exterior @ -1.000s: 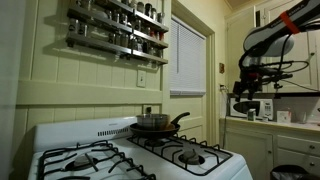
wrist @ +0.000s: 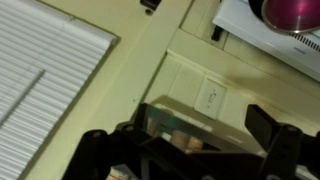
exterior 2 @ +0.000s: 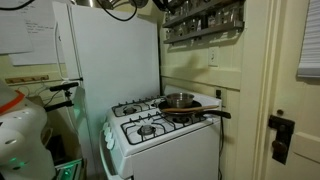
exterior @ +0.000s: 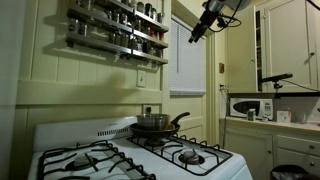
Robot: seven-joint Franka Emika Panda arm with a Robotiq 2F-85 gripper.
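Observation:
High up in exterior view 1, my gripper hangs in the air at the top, well above the stove and apart from it. In the wrist view the gripper is open, its two dark fingers wide apart with nothing held between them. Dark pans rest stacked at the back of the white stove. A shiny metal pan tops the stack, and a long handle sticks out to the side. A reddish pan shows at the wrist view's upper right corner.
A wall rack full of jars and shakers hangs over the stove. Behind my fingers in the wrist view is a pale wall with a switch plate. A microwave stands on the far counter. The front burners are clear.
My gripper has risen from in front of the far counter to the top of exterior view 1, shifting left as well. The pans and stove have stayed put.

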